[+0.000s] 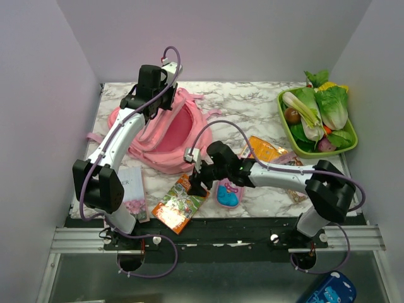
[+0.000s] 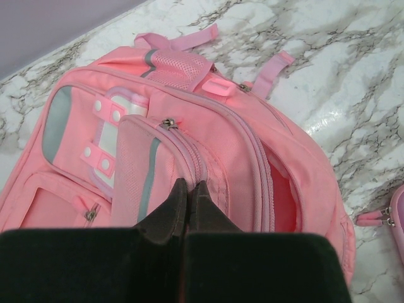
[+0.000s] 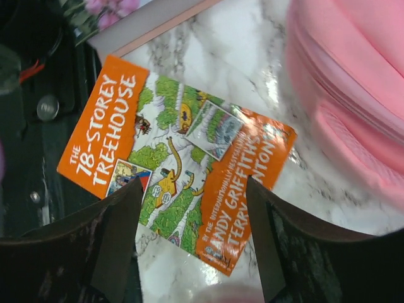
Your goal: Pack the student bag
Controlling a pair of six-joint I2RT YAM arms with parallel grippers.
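Observation:
The pink school bag (image 1: 173, 142) stands at the back left of the table with its main compartment gaping. My left gripper is shut at the zipped edge of its front pocket, where the pink fabric gathers at the fingertips. An orange and green book, The 78-Storey Treehouse (image 3: 177, 167), lies flat near the front edge. Over that book's upper right end hangs my right gripper (image 1: 197, 189), open, its fingers (image 3: 123, 211) apart and no object held. A pink and blue pencil case (image 1: 228, 194) lies just right of the book.
Left of the orange book is a pale flowered book (image 1: 133, 191). Orange packets (image 1: 265, 150) lie partly behind the right arm. A green vegetable basket (image 1: 349, 148) fills the back right; bare marble lies between bag and basket.

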